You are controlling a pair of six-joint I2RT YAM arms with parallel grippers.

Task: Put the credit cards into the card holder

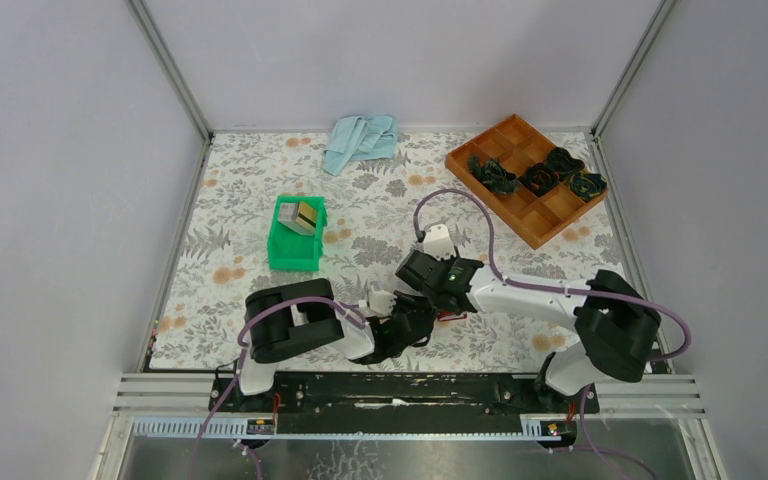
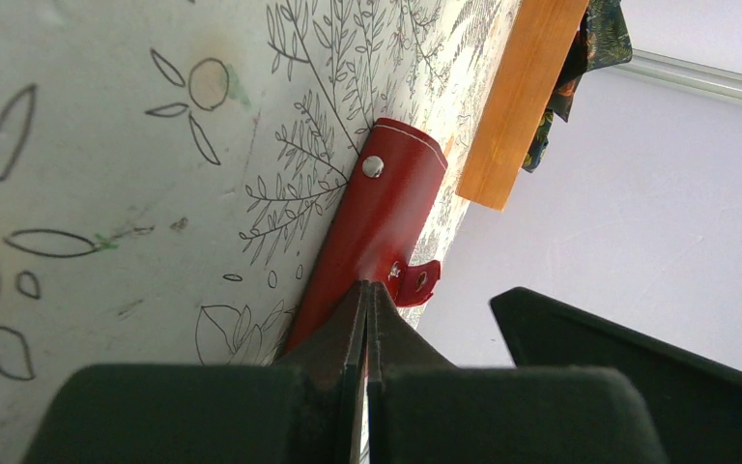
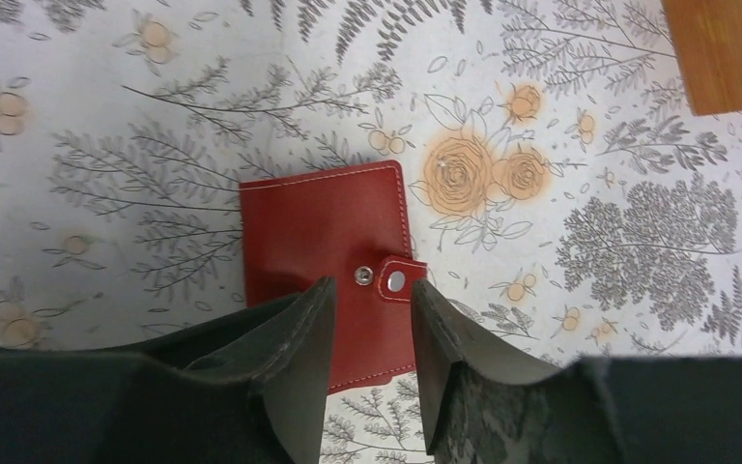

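Note:
A red leather card holder (image 3: 314, 232) with a snap tab (image 3: 396, 285) lies on the floral mat; in the top view it is mostly hidden under both arms. In the left wrist view the holder (image 2: 377, 193) lies just beyond my left gripper, which is shut with nothing seen between its fingers. My right gripper is over the holder, part open, its fingertips either side of the snap area, holding nothing visible. In the top view a green bin (image 1: 280, 255) at the left holds small boxes or card stacks (image 1: 296, 217); I cannot tell exactly which.
A wooden compartment tray (image 1: 535, 215) with dark green crumpled items stands at the back right. A light blue cloth (image 1: 358, 140) lies at the back. The two arms are close together at the front middle.

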